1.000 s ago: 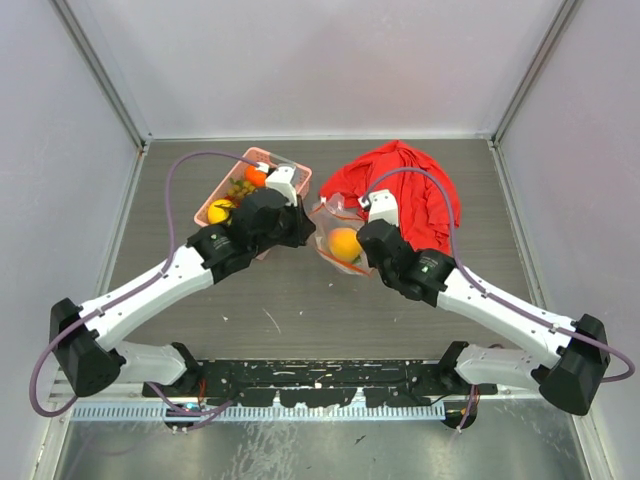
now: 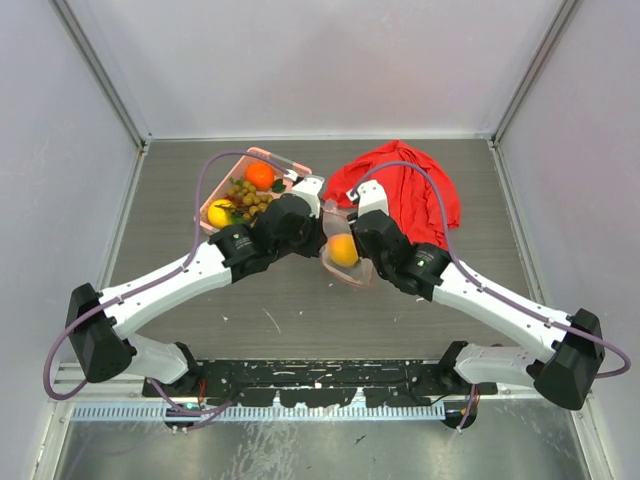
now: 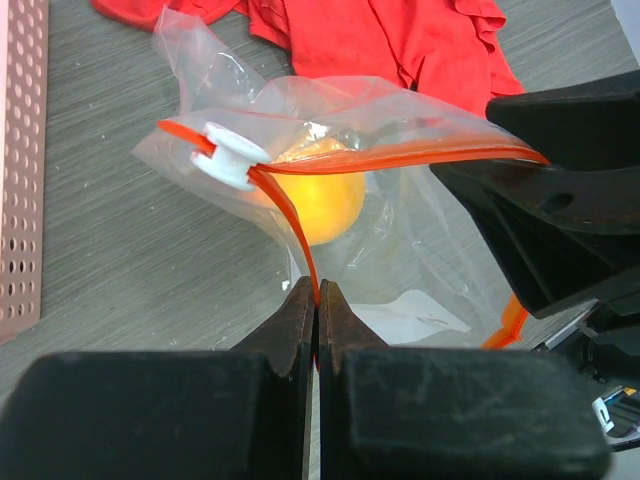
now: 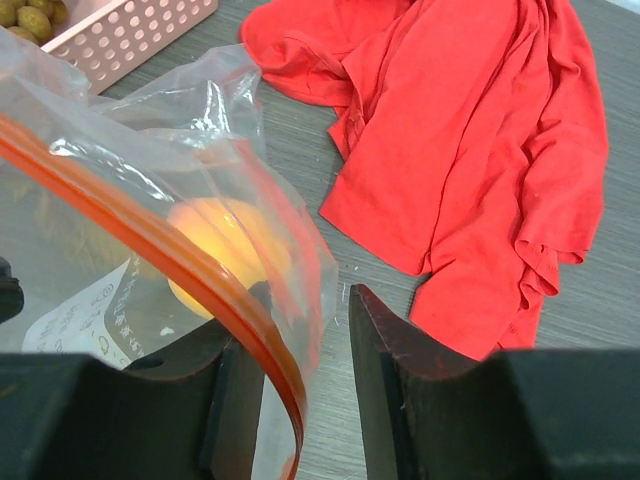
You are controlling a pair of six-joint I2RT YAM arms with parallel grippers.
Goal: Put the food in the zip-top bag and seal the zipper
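Note:
The clear zip top bag (image 3: 420,240) stands with its mouth spread, edged by an orange zipper strip (image 3: 420,152) with a white slider (image 3: 232,157) at its far corner. Inside it rests a round yellow-orange fruit (image 3: 325,200). My left gripper is shut on the strip at the bag's left side, the thin orange edge running between its fingertips. On the opposite side, my right gripper is open, and the bag's rim (image 4: 215,280) passes through the gap between its fingers. From above, the arms hide part of the bag.
A pink perforated basket (image 2: 290,163) at the back left holds an orange (image 2: 259,175), grapes (image 2: 248,198) and a yellow fruit (image 2: 220,213). A crumpled red cloth (image 2: 425,195) lies behind the bag to the right. The front of the table is clear.
My left gripper has come rightward from beside the bag onto its left rim. More recently the right gripper has shifted slightly left, and the bag's mouth looks narrower from above.

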